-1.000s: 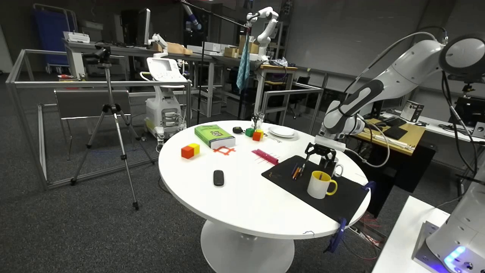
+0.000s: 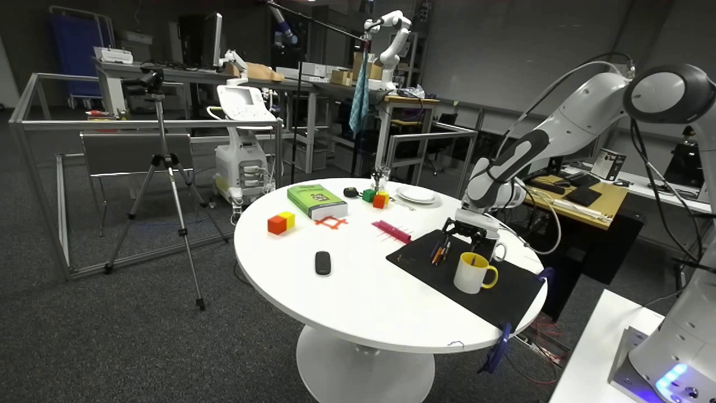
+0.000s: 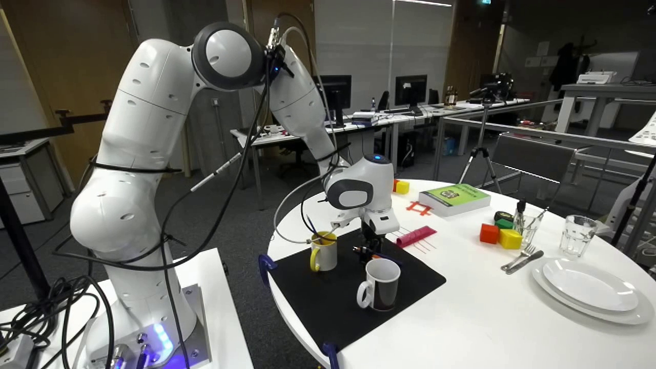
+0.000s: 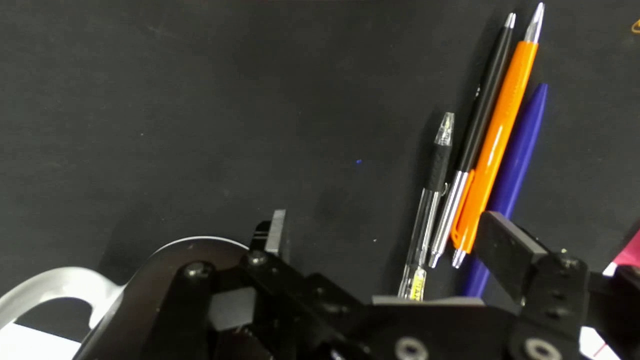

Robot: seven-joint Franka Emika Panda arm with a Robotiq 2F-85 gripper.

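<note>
Several pens lie side by side on the black mat [image 4: 180,120]: a clear pen [image 4: 427,210], a black and silver pen [image 4: 480,114], an orange pen [image 4: 502,120] and a blue pen [image 4: 523,150]. My gripper stands open low over their near ends, nothing clasped. The clear pen runs between its fingers; the right finger [image 4: 507,246] covers part of the blue pen. A white and dark mug [image 3: 382,286] sits close by the gripper's left side. The white mug with yellow inside [image 2: 470,274] stands upright, with a pen [image 3: 314,227] in it.
A pink object [image 3: 416,236] lies just beyond the mat. Farther off are a green book [image 2: 316,201], coloured cubes [image 2: 280,223], plates [image 2: 417,195] and glasses [image 3: 576,237]. Blue clamps [image 2: 498,349] grip the table edge. The white tabletop's near side is mostly clear.
In exterior view 1 my gripper has come down and to the left, closer to the mat and the pens. The mugs and pens look unmoved.
</note>
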